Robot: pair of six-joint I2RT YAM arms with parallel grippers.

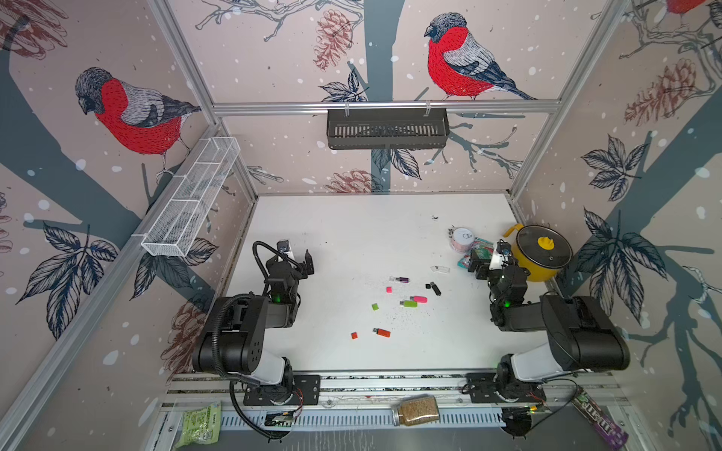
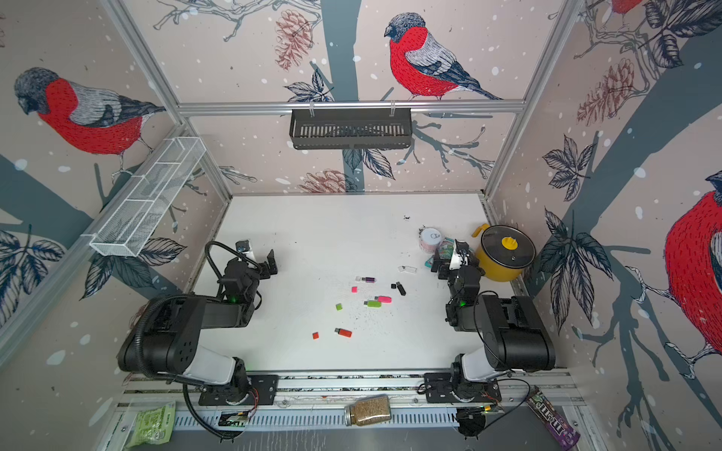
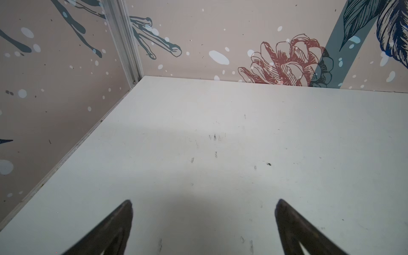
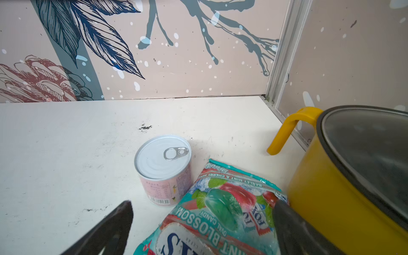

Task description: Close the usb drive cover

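Note:
Small USB drives lie scattered mid-table: orange (image 1: pixel 382 332), green (image 1: pixel 408 303), pink (image 1: pixel 419 299), purple (image 1: pixel 400 279), black (image 1: pixel 435 288) and a pale one (image 1: pixel 440 268). Loose little pieces lie among them: red (image 1: pixel 354 335), green (image 1: pixel 374 306) and pink (image 1: pixel 389 289). My left gripper is open over bare table at the left, away from the drives. My right gripper is open at the right, near a candy bag (image 4: pixel 221 204), with nothing held.
A pink can (image 4: pixel 165 187) and a yellow pot with lid (image 4: pixel 323 182) stand at the back right beside the bag. The rear and left of the table (image 1: pixel 331 225) are otherwise clear. A dark rack (image 1: pixel 387 139) hangs on the back wall.

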